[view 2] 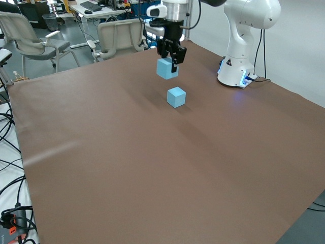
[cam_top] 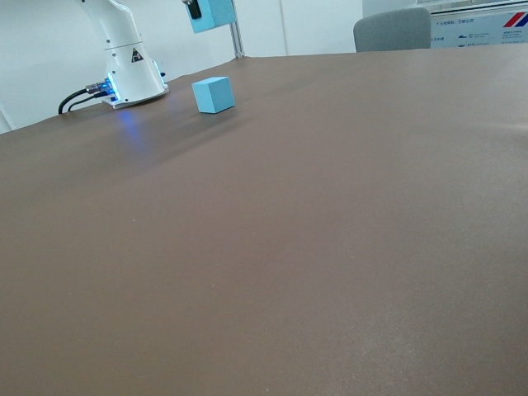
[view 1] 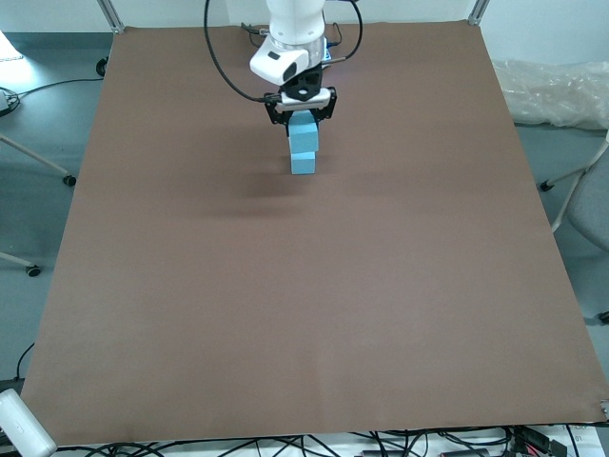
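Observation:
My gripper [view 2: 169, 57] is shut on a light blue cube [view 2: 165, 69], held in the air. A second light blue cube [view 2: 176, 97] rests on the brown table [view 2: 172, 168] below it. In the left view the held cube [view 1: 304, 131] overlaps the resting cube [view 1: 303, 164]. In the top view the held cube [cam_top: 212, 13] is cut off at the top edge, above the resting cube [cam_top: 213, 96].
The robot base [view 2: 234, 71] stands at the table's edge. Chairs [view 2: 119, 38], cables and a clear plastic sheet [view 1: 552, 93] lie outside the table. Most of the tabletop is bare.

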